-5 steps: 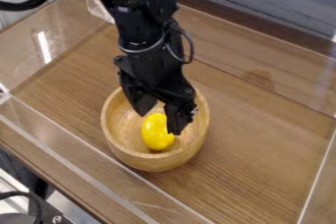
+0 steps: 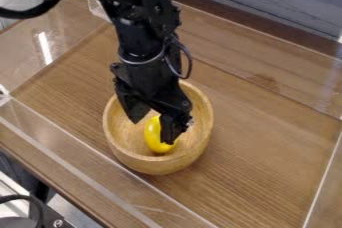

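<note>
A round tan bowl (image 2: 143, 157) sits on the wooden table with a yellow object (image 2: 159, 138) lying in it, partly hidden by the black gripper. The gripper (image 2: 160, 114) hangs over the bowl, its dark fingers down inside the rim on either side of the yellow object's upper part. Whether they touch it cannot be told; they look spread apart.
Bare wooden table (image 2: 267, 132) surrounds the bowl, with most free room to the right. A pale wall runs along the back. A black cable lies at the lower left corner.
The gripper has shifted slightly over the yellow object, covering a little more of it. The bowl stays in about the same place.
</note>
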